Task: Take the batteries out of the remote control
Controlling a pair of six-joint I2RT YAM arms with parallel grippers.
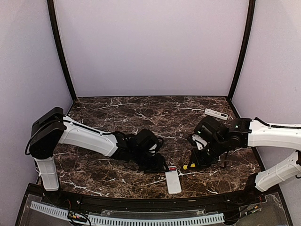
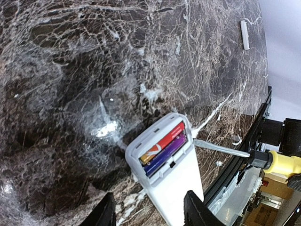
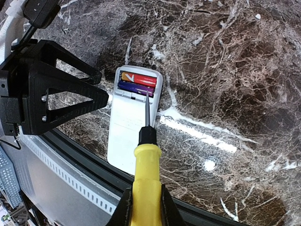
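The white remote control (image 1: pixel 173 183) lies on the table near its front edge, its battery bay uncovered. Two batteries sit side by side in the bay: a red one with an orange end (image 3: pixel 138 78) and a purple one (image 3: pixel 136 88). My right gripper is shut on the yellow handle of a screwdriver (image 3: pixel 147 160). In the right wrist view the blade's tip appears over the right end of the purple battery; contact is unclear. My left gripper is part open beside the remote, with nothing held between its fingers.
A white rectangular piece (image 1: pixel 216 114) lies at the back right of the dark marble table (image 1: pixel 141 108). The table's front rail (image 1: pixel 141 201) runs just below the remote. The middle and back of the table are clear except for the white piece at the back right.
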